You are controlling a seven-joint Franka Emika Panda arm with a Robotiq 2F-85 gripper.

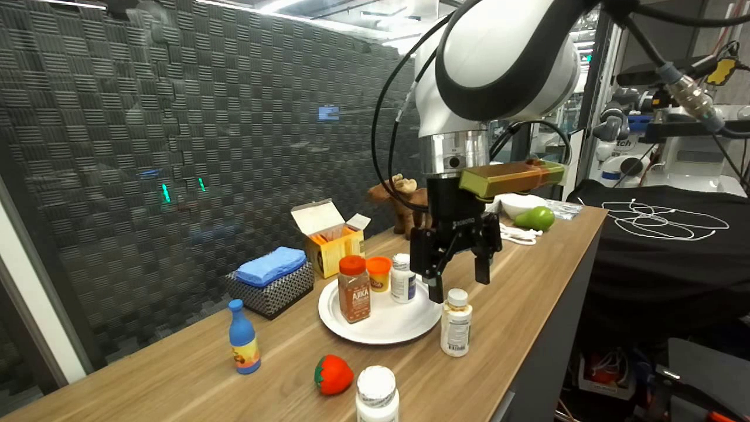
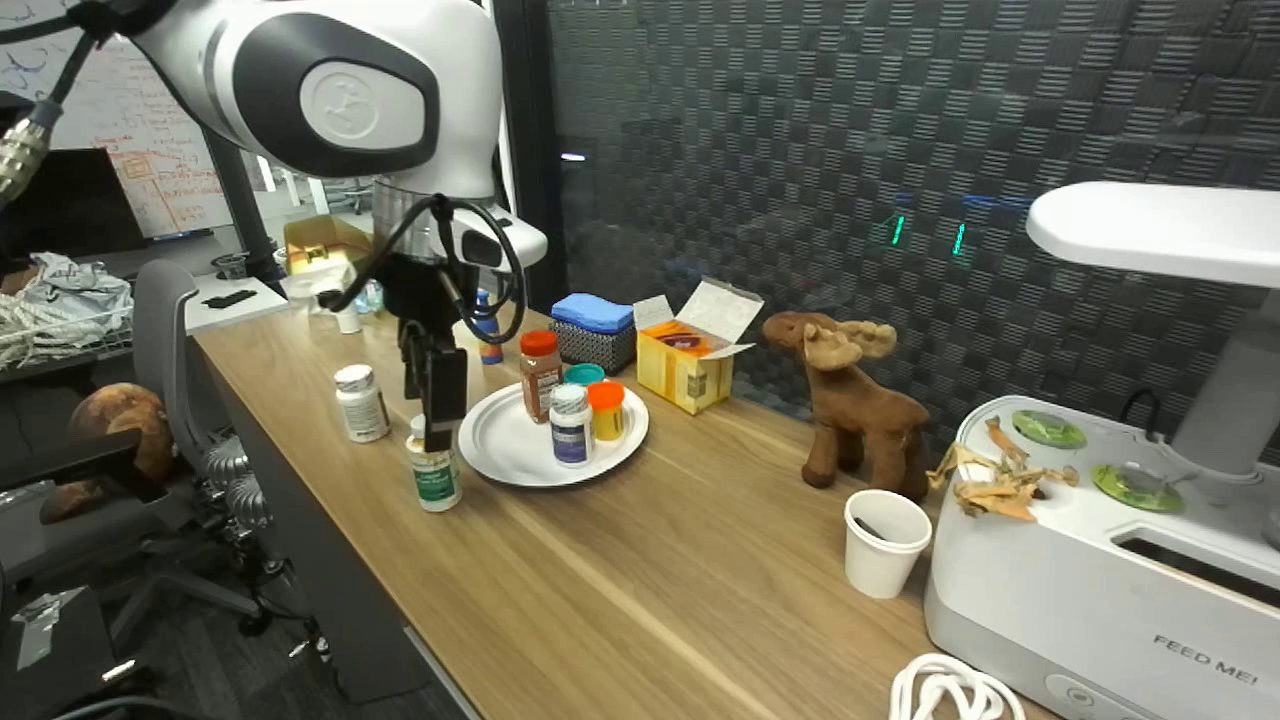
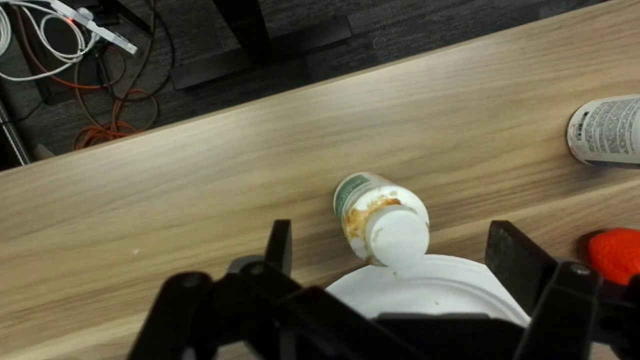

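Note:
My gripper (image 1: pixel 460 285) is open, its two fingers wide apart with nothing between them. Just below it, a white bottle with a green label (image 2: pixel 434 474) stands upright on the table beside the plate. From the wrist, that bottle's white cap (image 3: pixel 397 235) shows ahead of the space between my fingers, with brownish stains on its shoulder. The white plate (image 1: pixel 383 334) carries a red-capped spice jar (image 1: pixel 353 292), an orange-lidded tub (image 1: pixel 379 274), a white bottle with a dark label (image 2: pixel 570 430) and a teal-lidded container (image 2: pixel 584 374).
Another white bottle (image 2: pixel 361 406) and a red strawberry (image 1: pixel 333 374) are near the plate, with a blue bottle (image 1: pixel 243 341) farther left. Behind the plate are a yellow box (image 2: pixel 684 360) and a dark basket with blue cloth (image 1: pixel 270 278). The table's front edge is close to the green-labelled bottle.

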